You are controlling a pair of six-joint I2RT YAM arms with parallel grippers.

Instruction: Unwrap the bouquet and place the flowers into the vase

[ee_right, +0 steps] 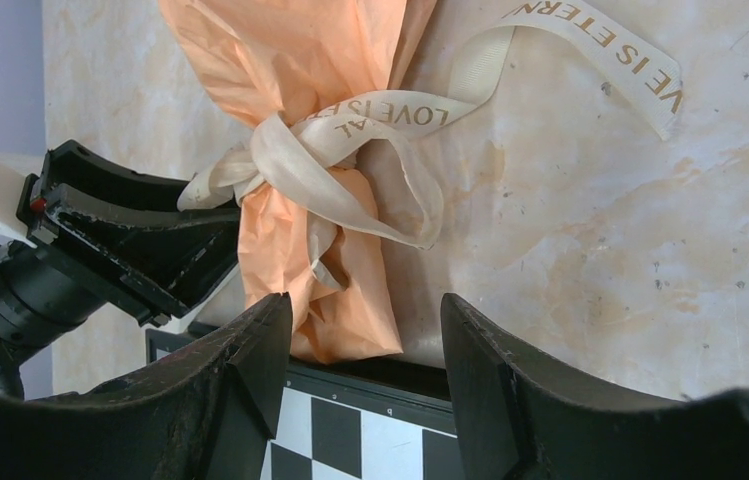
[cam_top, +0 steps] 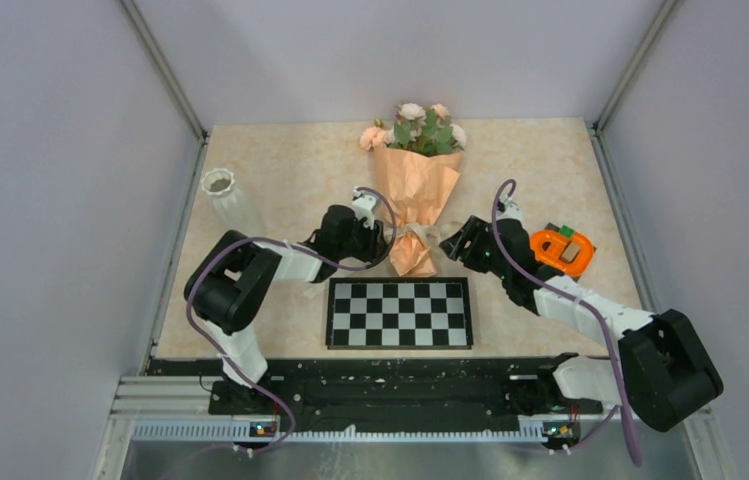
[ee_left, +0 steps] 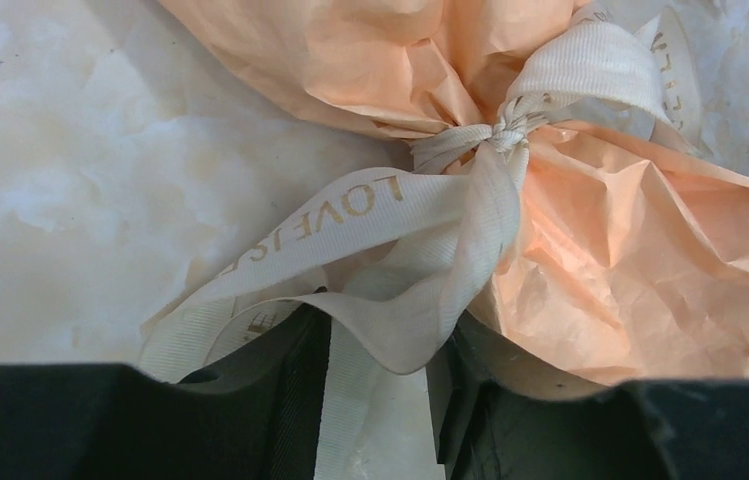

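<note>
The bouquet lies on the table in orange paper [cam_top: 417, 185], its pale flowers [cam_top: 412, 112] toward the back and its wrapped lower end [ee_left: 650, 260] toward me. A cream ribbon [ee_right: 375, 115] ties it. Against the bouquet's left side, my left gripper [cam_top: 381, 244] stands part open; a ribbon loop [ee_left: 410, 335] droops across the gap between its fingers. To the right, my right gripper [cam_top: 453, 250] is open and apart from the paper, with nothing gripped in the right wrist view. At the left back stands the white vase [cam_top: 234, 208], its mouth empty.
Close in front of the bouquet's lower end is a checkered board [cam_top: 399, 314] with a dark raised frame. An orange tray [cam_top: 547, 240] holding small items is at the right, beside the right arm. Free table lies between vase and bouquet and at the back right.
</note>
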